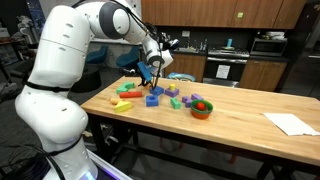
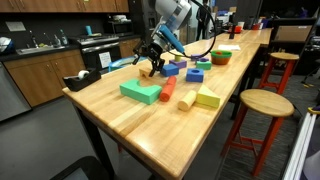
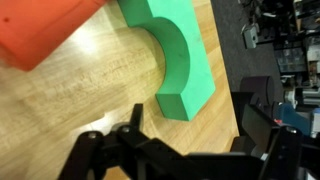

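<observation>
In the wrist view a green arch-shaped block (image 3: 185,55) lies on the wooden table, its near end just ahead of my gripper. The gripper is open, with dark fingers set wide apart and nothing held. A red block (image 3: 40,25) fills the upper left corner of that view. From the second exterior view, the green block (image 2: 141,92) rests near the table's left part, and the gripper (image 2: 152,58) hangs above the blocks behind it.
Several other blocks lie close by: a yellow one (image 2: 207,97), a red one (image 2: 168,87) and a blue one (image 2: 194,75). A green bowl (image 1: 201,112) with red contents stands farther right. White paper (image 1: 291,124) lies toward the right end, where the table is mostly clear.
</observation>
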